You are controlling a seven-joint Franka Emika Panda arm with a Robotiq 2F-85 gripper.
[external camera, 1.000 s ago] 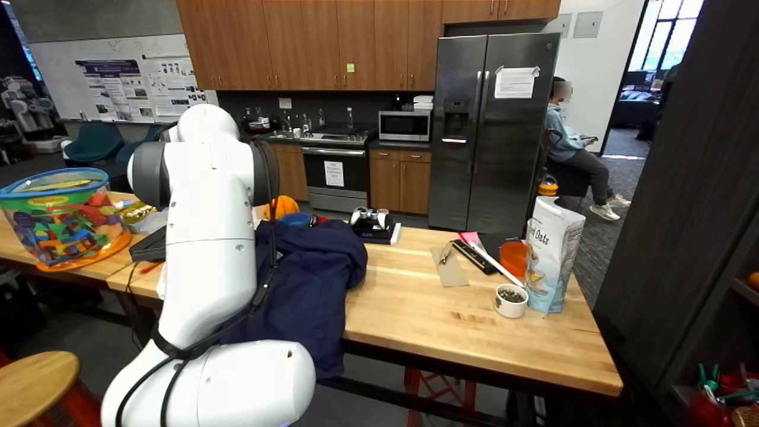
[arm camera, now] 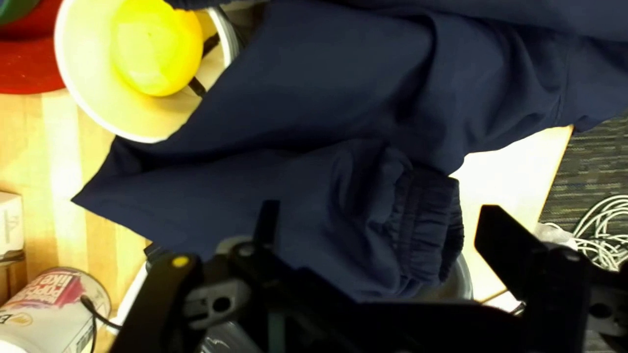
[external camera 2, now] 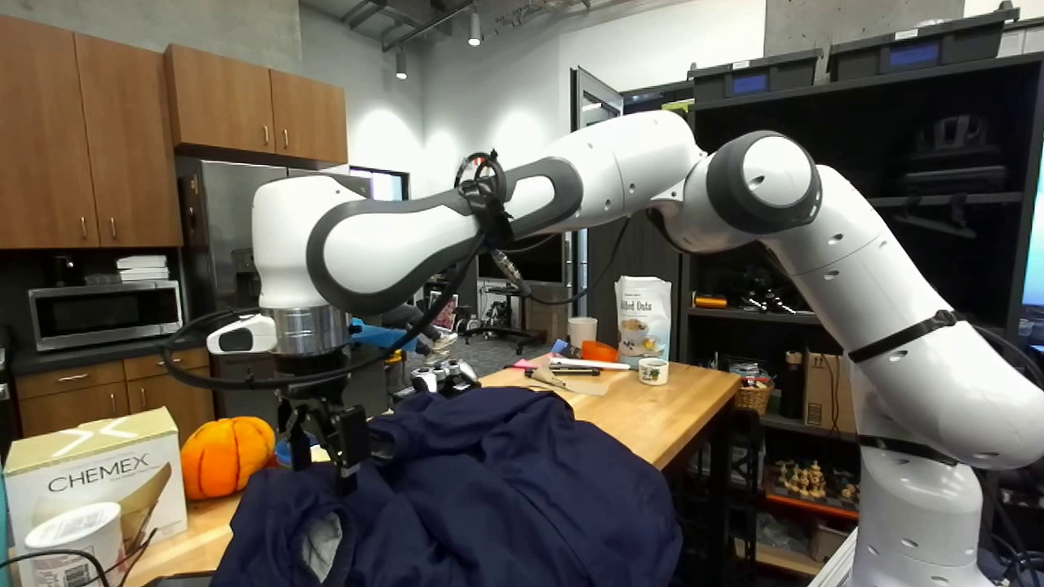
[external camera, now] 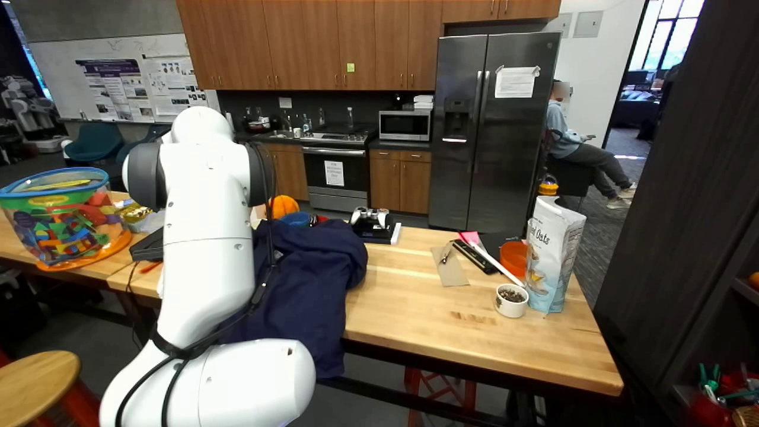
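Note:
A dark navy garment (external camera: 306, 284) lies heaped over the table and hangs past its front edge. In the wrist view, its gathered elastic cuff (arm camera: 427, 226) shows between the fingers of my gripper, which is open and pointed down at the cloth. Nothing is gripped. From the second exterior view, the gripper (external camera 2: 323, 468) hovers at the garment's left part, close to an open cuff with a pale lining (external camera 2: 320, 546); whether the fingertips touch the cloth I cannot tell. In the first exterior view the arm hides the gripper.
A bowl (arm camera: 141, 120) holding a yellow ball (arm camera: 156, 47) sits against the cloth. Left of the gripper stand an orange pumpkin (external camera 2: 227, 456), a Chemex box (external camera 2: 98, 479) and a white canister (external camera 2: 78, 543). An oats bag (external camera: 556, 252) and small cup (external camera: 510, 301) occupy the table's right end. Bare wood lies between.
The arm has shifted slightly to the left in the first exterior view. The garment looks the same there. The seated person in the background has moved their legs.

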